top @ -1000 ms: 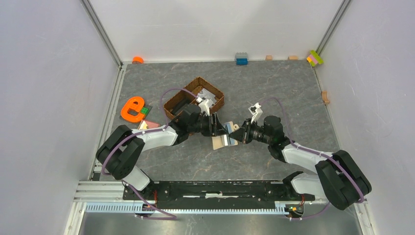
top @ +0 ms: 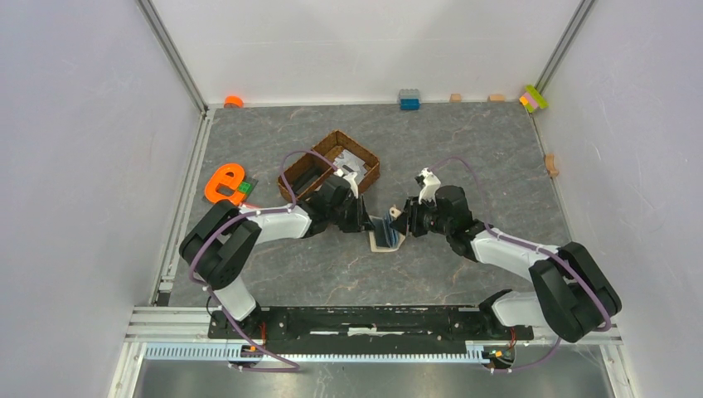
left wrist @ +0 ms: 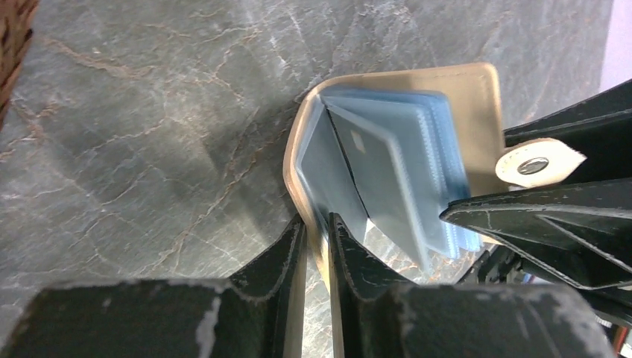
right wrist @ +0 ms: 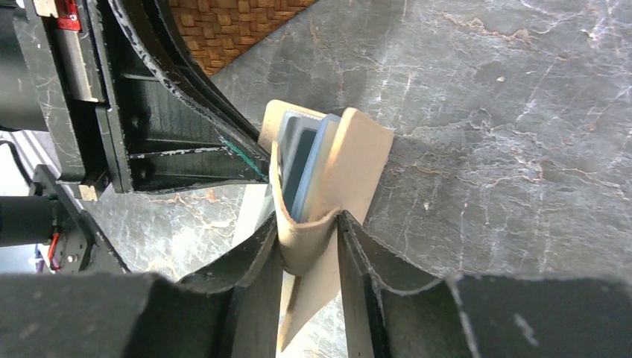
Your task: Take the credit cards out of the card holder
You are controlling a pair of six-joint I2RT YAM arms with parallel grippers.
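The tan card holder (top: 384, 247) is held up opened out between my two grippers, its blue-grey inner sleeves (left wrist: 440, 164) fanned apart. My left gripper is shut on the holder's folded edge. On the other side, my right gripper has its fingers apart, with the holder's rounded tan strap between them. A metal snap on that strap (left wrist: 533, 166) shows between the right fingers in the left wrist view. Something dark (right wrist: 298, 164) shows among the sleeves in the right wrist view. Whether cards sit inside the sleeves is hard to tell.
A brown woven basket (top: 375, 176) with compartments stands just behind the left gripper. Further left lie an orange toy piece (top: 222, 182) and a green block (top: 244, 187). Blue and grey blocks (top: 409, 104) are at the back edge. The front and right of the table are clear.
The holder has turned and spread wider, its sleeves fanning out. The left gripper has shifted slightly left and the right arm slightly left. The basket has stayed put.
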